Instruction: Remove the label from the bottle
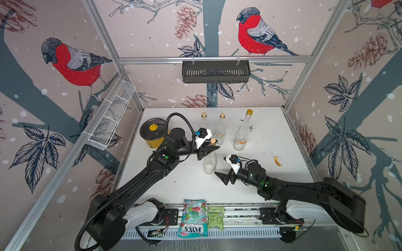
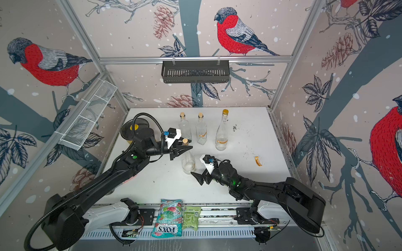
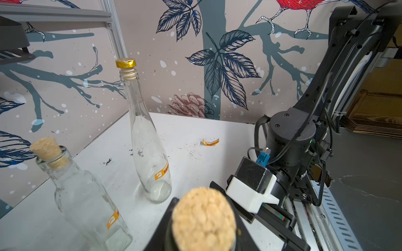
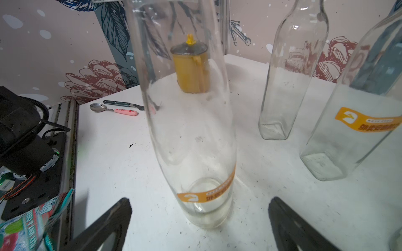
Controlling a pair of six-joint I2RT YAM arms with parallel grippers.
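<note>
My left gripper (image 1: 207,148) is shut on the neck of a clear bottle (image 1: 209,163) with a cork (image 3: 203,213), holding it upright in the front middle. The bottle's orange label (image 4: 199,196) wraps its lower body in the right wrist view. My right gripper (image 2: 196,176) stands open low beside the bottle's lower right, its fingertips spread either side of the label's height in the right wrist view, apart from the glass.
Behind stand two corked bottles (image 2: 201,129) and a yellow-capped bottle (image 2: 221,138), several with orange labels. A yellow pot (image 1: 152,138) is at back left, a loose orange strip (image 1: 276,161) at right, two packets (image 1: 192,215) along the front edge.
</note>
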